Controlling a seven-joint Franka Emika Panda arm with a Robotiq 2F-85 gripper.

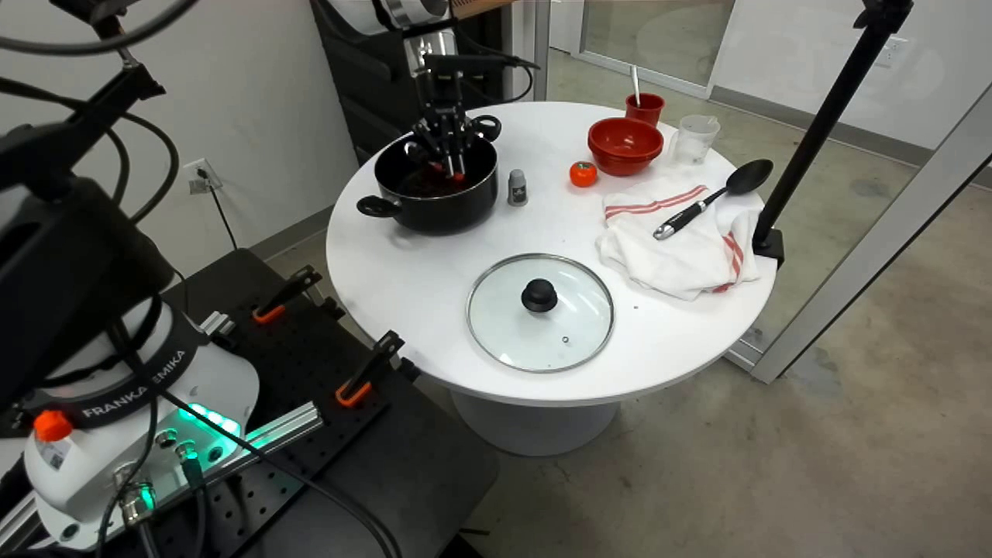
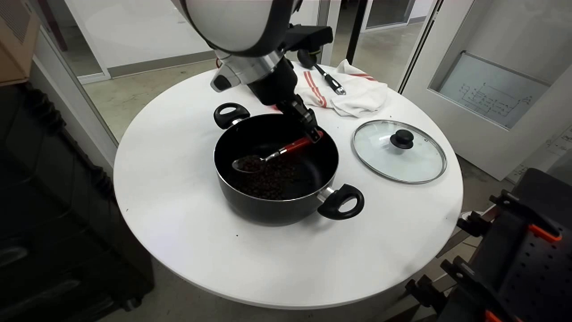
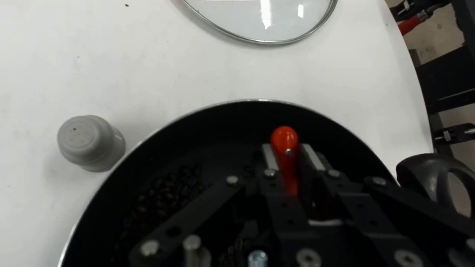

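Inside the rim of a black two-handled pot [image 2: 236, 198], my gripper is shut on the red handle of a spoon [image 2: 300, 144]. The handle's rounded red end pokes out between the fingertips in the wrist view. In exterior view 2 the spoon slants down to the left, its metal bowl heaped with dark beans [image 2: 250, 163]. More loose beans [image 3: 164, 191] cover part of the pot's floor. Whether the spoon's bowl touches the beans below cannot be made out.
A small grey-capped bottle [image 1: 517, 187] stands close beside the pot. The glass lid [image 1: 509, 321] lies flat on the white table. Farther off are a tomato [image 1: 583, 173], red bowls [image 1: 625, 147], a red cup [image 1: 644, 110], a clear cup [image 1: 695, 139] and a towel [image 1: 665, 256] under a black spoon [image 1: 688, 217].
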